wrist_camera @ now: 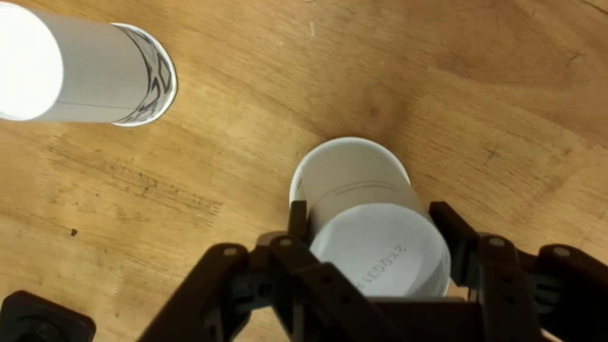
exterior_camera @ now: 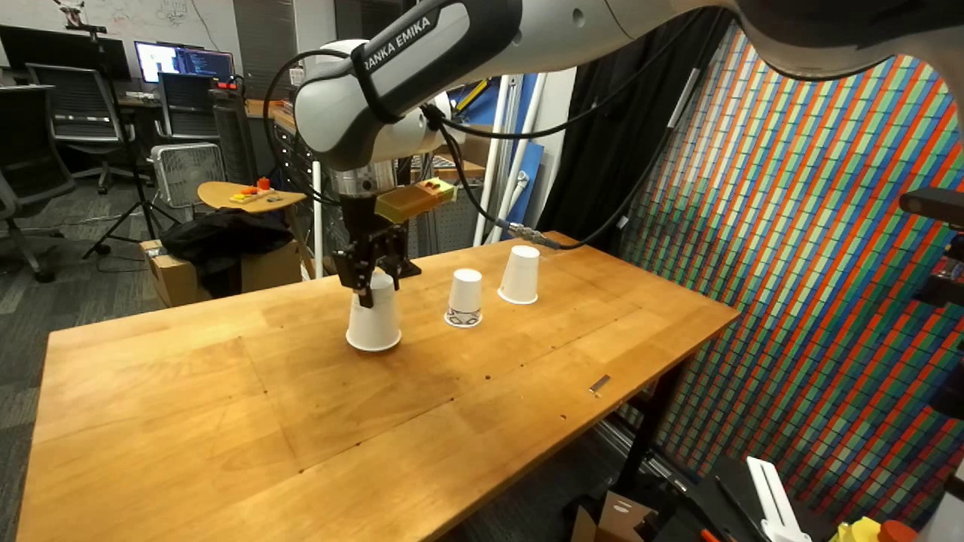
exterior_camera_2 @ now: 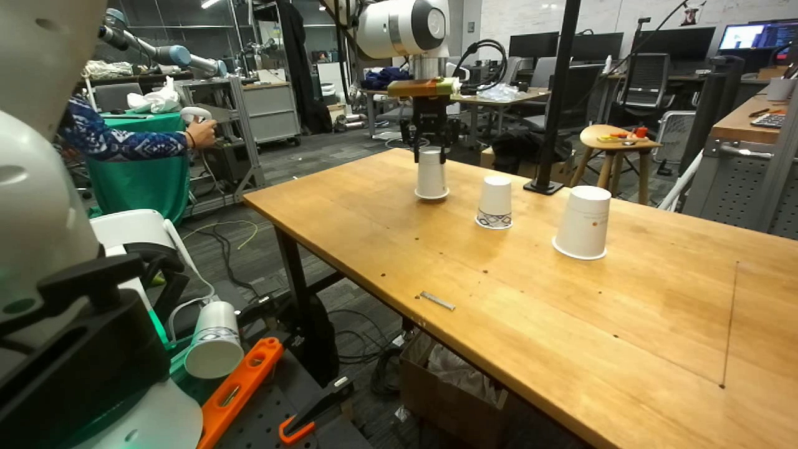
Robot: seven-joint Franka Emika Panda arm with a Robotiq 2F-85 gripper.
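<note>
My gripper is shut on a white paper cup point(exterior_camera: 373, 324), which stands mouth down with its narrow base up between the fingers. The cup's wide rim is at the tabletop or very close to it; I cannot tell whether it touches. Beside it in exterior view 1 stands a smaller upside-down cup point(exterior_camera: 465, 293) with a dark pattern round its rim. A plain white cup point(exterior_camera_2: 583, 224), also upside down, is farther along the row. Only the patterned cup point(wrist_camera: 85, 68) joins the held one in the wrist view.
The wooden table point(exterior_camera: 226, 406) has wide bare room in front of the cups. A small metal strip point(exterior_camera_2: 437, 300) lies near one edge. In exterior view 2, a black post point(exterior_camera_2: 553, 112) rises by the table edge behind the cups.
</note>
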